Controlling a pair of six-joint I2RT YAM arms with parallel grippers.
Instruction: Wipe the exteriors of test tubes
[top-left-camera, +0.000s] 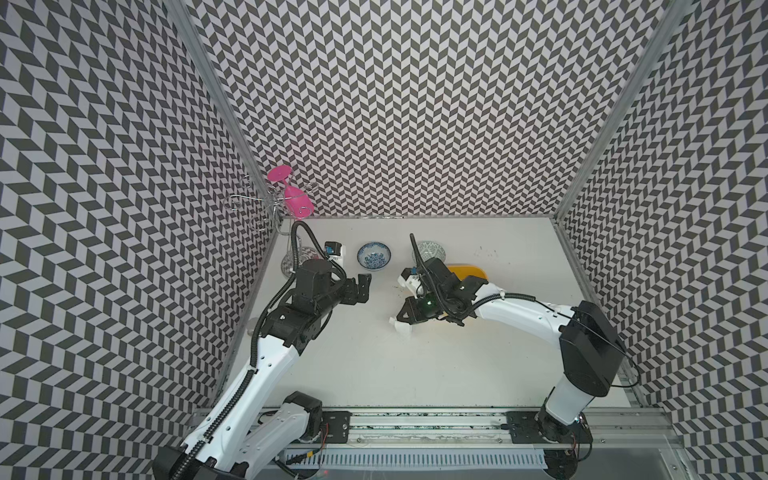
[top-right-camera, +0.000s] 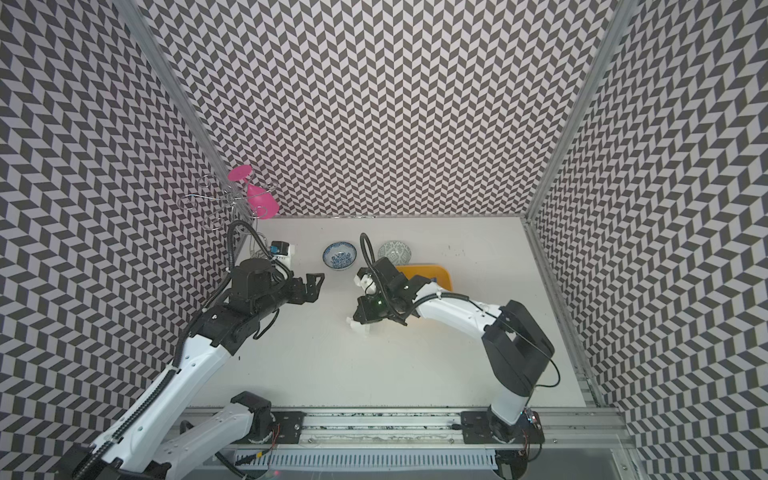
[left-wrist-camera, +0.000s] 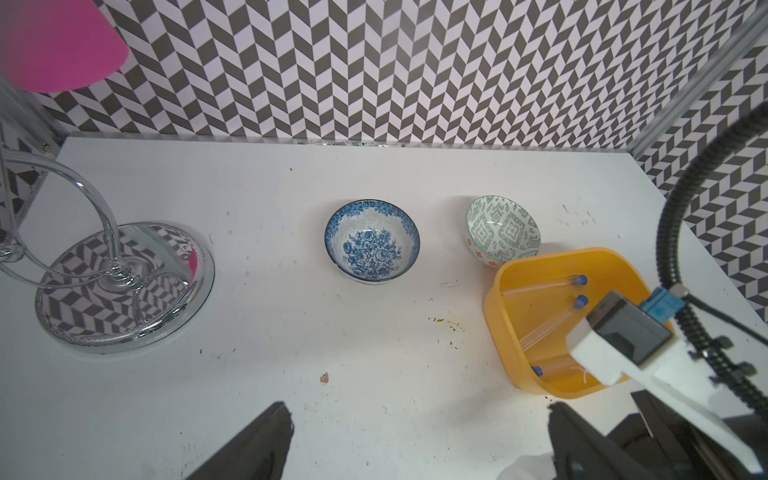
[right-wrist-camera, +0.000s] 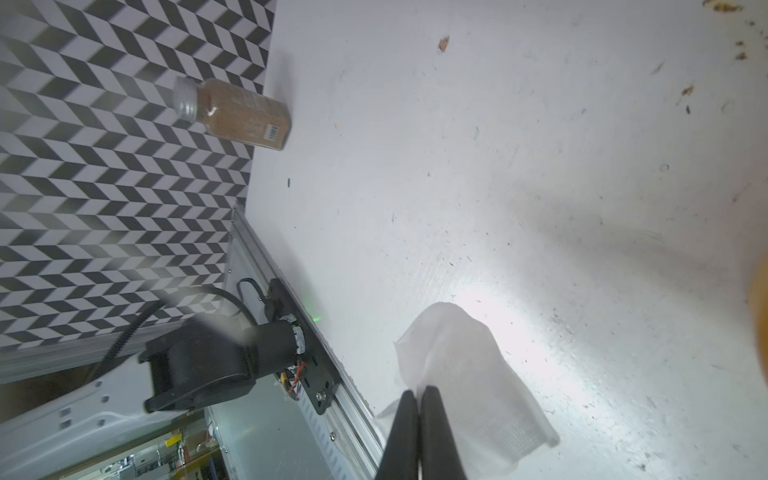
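Note:
My right gripper is shut on a thin white wipe, which hangs from its fingertips over the table, left of the orange tray. In the left wrist view the tray holds test tubes with blue caps. My left gripper stands open with nothing between its fingers, above the left middle of the table, facing the bowls. In the top views my right arm covers much of the tray.
A blue bowl and a green bowl stand at the back. A chrome stand with a pink wine glass is at the back left, a bottle at the left edge. The front middle is clear.

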